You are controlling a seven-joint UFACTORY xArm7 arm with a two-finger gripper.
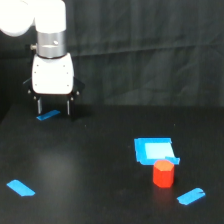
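Note:
My gripper (54,105) hangs at the back left, pointing down. Its two dark fingers stand apart and the gap between them looks empty, so it is open. A red block (163,174) with an angular outline rests on the dark table at the right. Just behind it lies a flat blue-edged patch (143,149) with a pale middle. The gripper is far to the left of both and touches neither.
Blue strips lie on the table: one (48,115) near the gripper, one (20,188) at front left, one (191,196) at front right. The middle of the dark table (90,160) is clear.

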